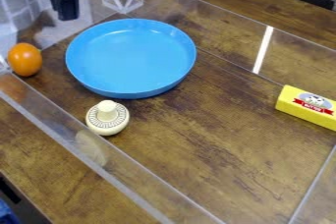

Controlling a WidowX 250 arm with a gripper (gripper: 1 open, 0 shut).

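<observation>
A dark gripper (63, 2) hangs at the upper left edge, above and left of a blue plate (132, 56). Its fingers are small and dark here. An orange round fruit or vegetable (24, 59) lies left of the plate. A white mushroom-like object (108, 118) sits just below the plate, and a yellow box with a cartoon label (308, 106) lies at the right edge. The plate is empty.
Clear plastic strips or walls run along the left and right of the wooden surface. A white wire-like frame (121, 0) stands behind the plate. The middle and lower centre of the surface are bare.
</observation>
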